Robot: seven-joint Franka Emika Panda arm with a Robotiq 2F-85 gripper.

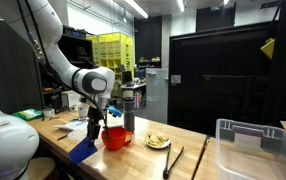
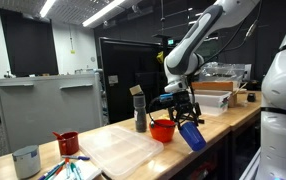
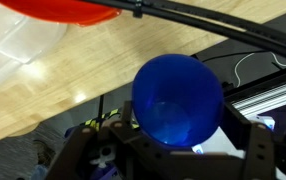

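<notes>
My gripper (image 2: 186, 117) is shut on a blue cup (image 2: 192, 136), its fingers on either side of it. The cup is tilted and hangs near the table's edge, beside a red bowl (image 2: 163, 131). In exterior view 1 the cup (image 1: 83, 151) shows as a blue patch left of the bowl (image 1: 115, 138). From the wrist, the cup (image 3: 178, 100) faces the camera round end on, with the red bowl (image 3: 73, 9) at the top left. What the bowl holds cannot be seen.
A plate of yellowish food (image 1: 157, 140), a dark stick (image 1: 173, 161) and a clear bin (image 1: 251, 148) lie to the right. Behind the bowl stands a dark canister (image 1: 129, 112). A translucent tray (image 2: 113, 150), markers and a red mug (image 2: 68, 143) occupy the other side.
</notes>
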